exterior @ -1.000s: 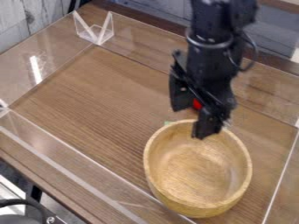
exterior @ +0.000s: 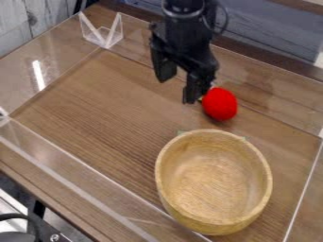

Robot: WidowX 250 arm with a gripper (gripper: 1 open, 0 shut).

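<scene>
My gripper (exterior: 179, 71) is a dark, bulky shape at the top centre of the camera view, hanging over the wooden table with its fingers spread open. A red ball (exterior: 218, 104) lies on the table just right of and below the gripper, apart from it. A large pale yellow bowl (exterior: 213, 214) stands in the lower right.
A clear wire or plastic holder (exterior: 104, 28) stands at the upper left near the table's edge. The left and centre of the wooden table (exterior: 89, 113) are clear. A black object (exterior: 15, 232) shows at the bottom left corner.
My gripper has moved up and left, away from above the bowl toward the back of the table, uncovering the red ball that it partly hid.
</scene>
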